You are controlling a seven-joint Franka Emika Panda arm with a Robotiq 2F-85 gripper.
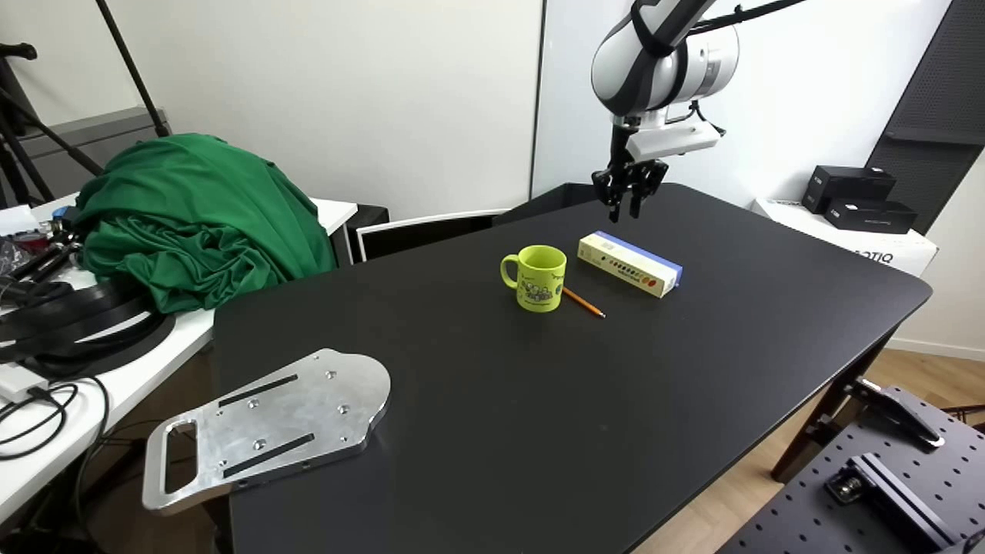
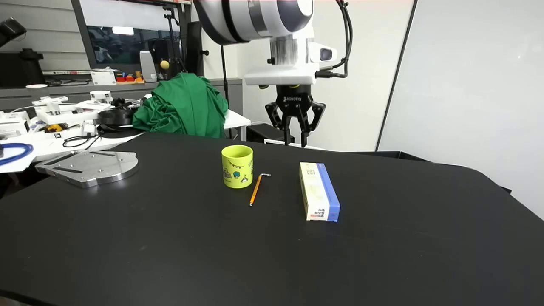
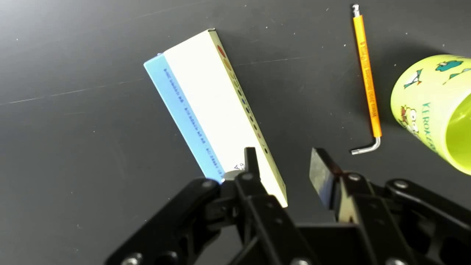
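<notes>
A lime-green mug [image 1: 538, 280] stands upright on the black table. Close beside it lies an orange hex key [image 2: 256, 189] with a bent silver end, flat on the tabletop and apart from the mug in the wrist view. A long cream and blue box [image 2: 320, 191] rests on the key's other side. Above and behind these objects hangs my gripper [image 2: 296, 143], open, with nothing held. In the wrist view one of its fingers [image 3: 250, 161] overlaps the near end of the box, while the hex key [image 3: 367, 77] and mug [image 3: 424, 101] appear to the right.
A silver metal plate [image 1: 277, 420] with a handle slot sits at the table's left corner. Green cloth [image 1: 198, 217] is heaped on a white side table beyond. The table's front and right parts are clear.
</notes>
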